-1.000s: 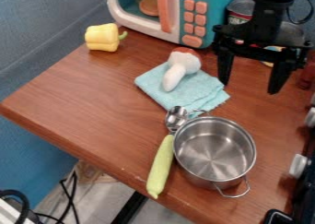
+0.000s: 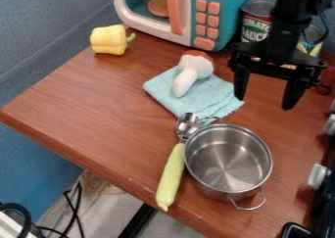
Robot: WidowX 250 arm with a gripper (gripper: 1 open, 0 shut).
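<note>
The black gripper (image 2: 262,85) hangs over the back right of the wooden table, in front of a can (image 2: 253,17), its fingers spread open with nothing seen between them. Left of it a white mushroom-like toy (image 2: 191,75) lies on a folded light-blue cloth (image 2: 220,99). A steel pot (image 2: 228,159) stands at the front right, with a pale green corn-like toy (image 2: 170,178) and a steel ladle (image 2: 187,124) along its left side.
A teal toy microwave (image 2: 210,24) stands at the back. A yellow pepper (image 2: 110,39) sits at the back left edge. The left half of the table (image 2: 85,110) is otherwise clear. Black appliances line the right edge.
The gripper has shifted slightly left and down compared with a second ago. The objects on the table have not moved.
</note>
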